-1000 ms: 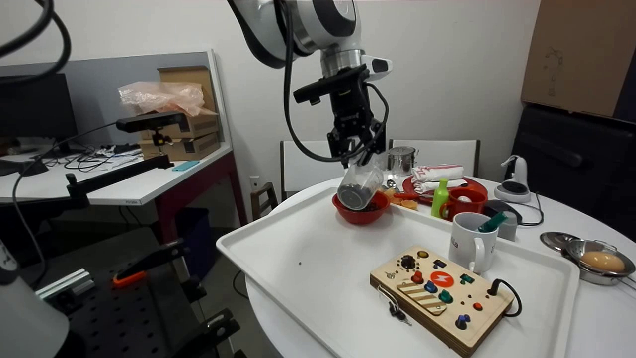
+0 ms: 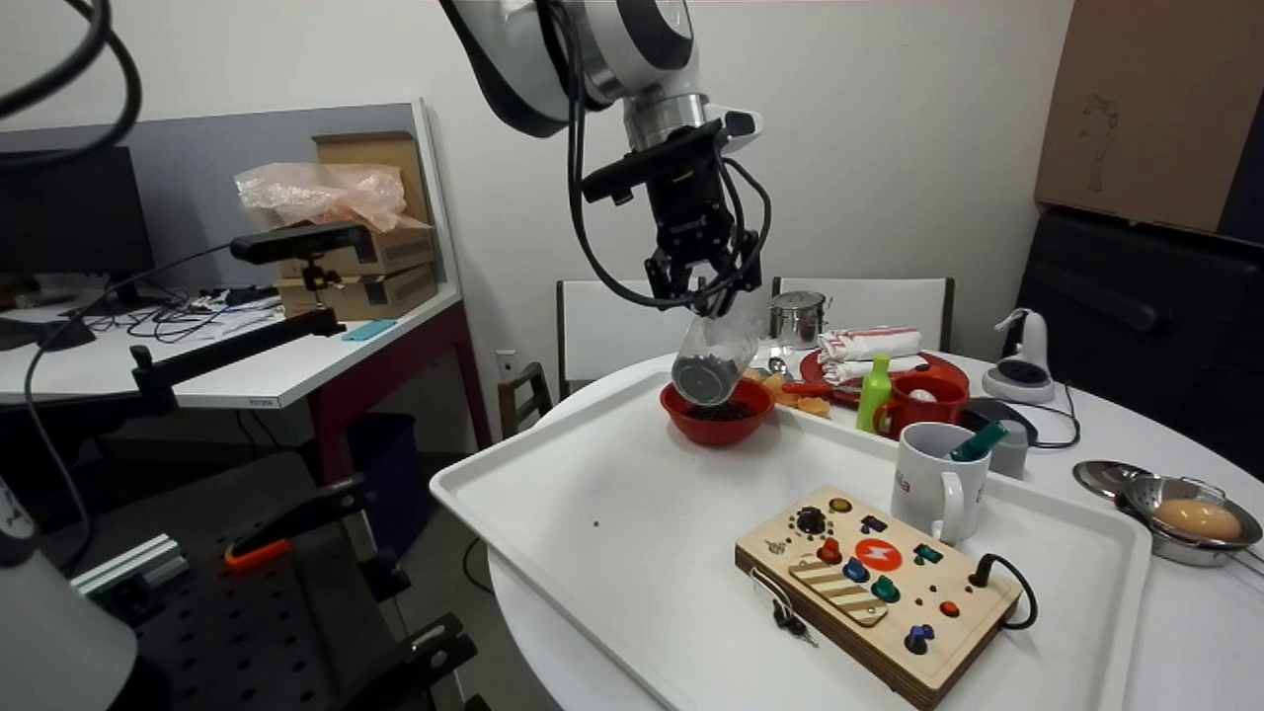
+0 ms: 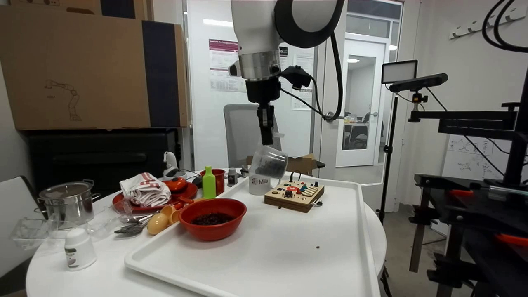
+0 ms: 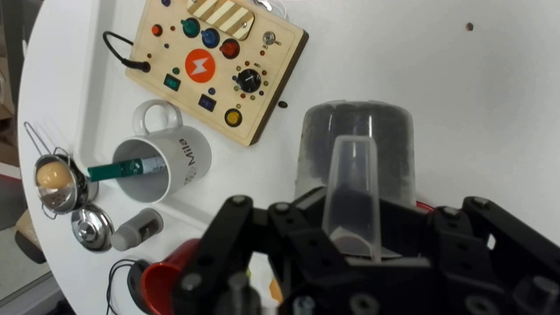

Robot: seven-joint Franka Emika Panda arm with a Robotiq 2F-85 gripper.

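Note:
A clear plastic cup (image 2: 713,355) hangs tilted from my gripper (image 2: 707,306), which is shut on its thin clear handle (image 4: 352,181). In exterior view 2 the cup (image 3: 268,162) has its closed end toward the right, with a dark grey tint showing through the wall there. In the wrist view the black fingers cover part of the cup (image 4: 309,141). A red bowl (image 3: 213,230) with dark small pieces inside stands on the white tray (image 3: 297,247); in exterior view 1 the cup overlaps its far rim.
A wooden switch panel (image 2: 877,581) and a white mug (image 2: 936,480) holding a green item occupy the tray's other end. Loose dark bits lie on the tray. A green bottle (image 2: 876,393) and red mug (image 2: 921,403) stand behind it. The tray's middle is clear.
Arm and cup have shifted slightly left in exterior view 1. The cup is tilted a bit more, its closed end slightly higher and facing more toward the camera. The bowl has not moved.

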